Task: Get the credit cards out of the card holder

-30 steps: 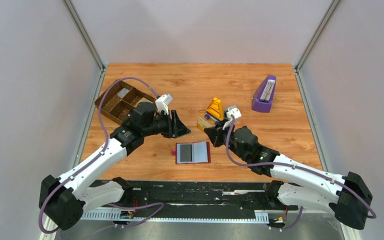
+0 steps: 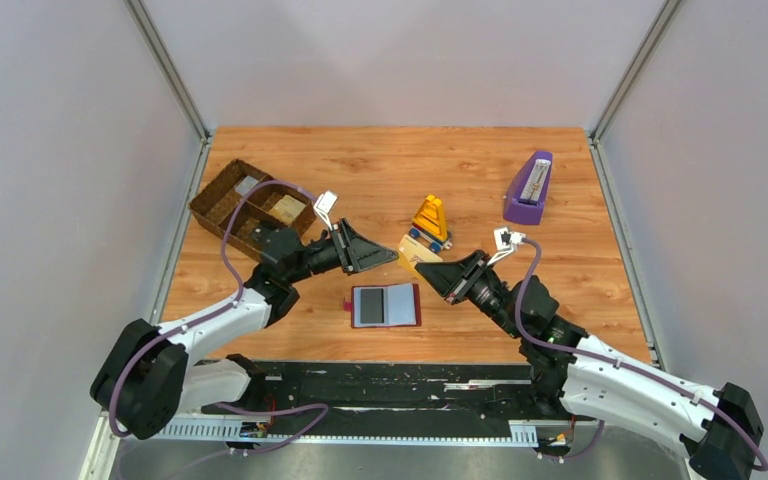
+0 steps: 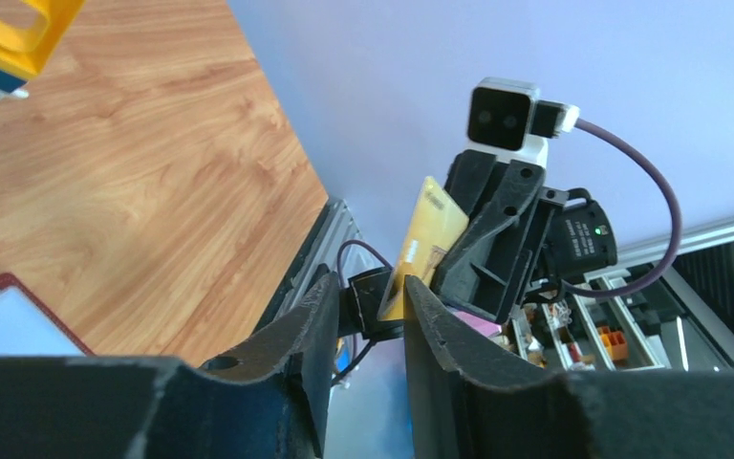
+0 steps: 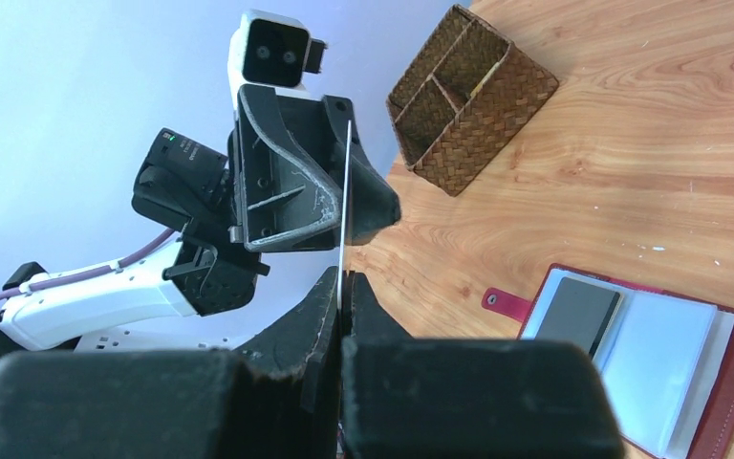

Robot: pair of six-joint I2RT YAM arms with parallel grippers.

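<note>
A thin yellow card (image 2: 412, 250) is held up above the table by my right gripper (image 2: 420, 268), which is shut on its edge. The right wrist view shows this card (image 4: 346, 201) edge-on, rising from the fingers. My left gripper (image 2: 396, 257) is at the card's other end, its fingers part open. In the left wrist view the near end of the card (image 3: 432, 228) appears between or just behind the fingertips; contact cannot be made out. The red card holder (image 2: 418, 305) lies spread on the table with clear sleeves and a dark card (image 4: 578, 314) in it.
A woven basket (image 2: 222, 232) with compartments stands at the back left, with cards inside. A yellow and blue toy (image 2: 430, 218) sits just behind the grippers. The purple holder (image 2: 526, 212) is at the back right. Bare table lies between them.
The right gripper has turned and shifted right, swinging the card to slant between the arms. The left gripper has moved right to the card's end, its fingers narrower than a second ago.
</note>
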